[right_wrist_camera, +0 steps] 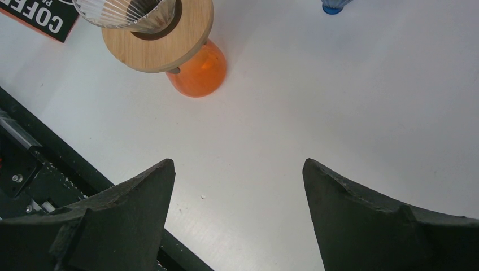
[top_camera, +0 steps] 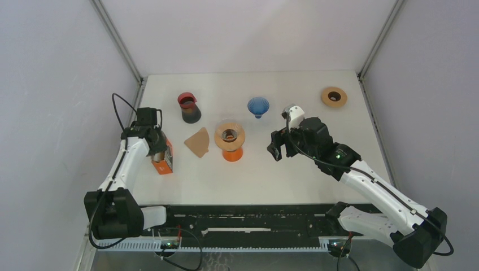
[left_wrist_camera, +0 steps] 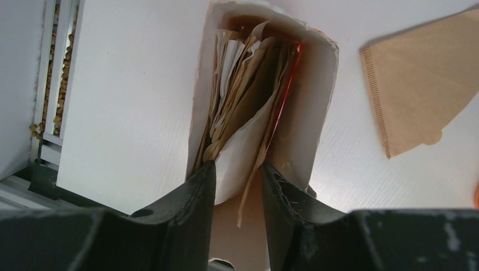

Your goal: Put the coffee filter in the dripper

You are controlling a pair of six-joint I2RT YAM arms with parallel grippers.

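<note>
A flat brown coffee filter [top_camera: 197, 142] lies on the table; in the left wrist view the same filter [left_wrist_camera: 421, 84] is at the right. More filters [left_wrist_camera: 240, 101] stand packed in an open box [left_wrist_camera: 322, 113]. My left gripper is over that box, its fingers apart with filter edges between them. A clear dripper [right_wrist_camera: 127, 14] with a wooden collar [right_wrist_camera: 195, 34] sits on an orange-bottomed server [right_wrist_camera: 197, 73], and the dripper looks empty. Over bare table, right of the server, my right gripper stands open with nothing between its fingers.
A red and dark server [top_camera: 190, 108] stands at the back left. Behind and right of the dripper is a blue dripper [top_camera: 258, 106]. A wooden ring [top_camera: 334, 97] lies at the back right. The front middle of the table is clear.
</note>
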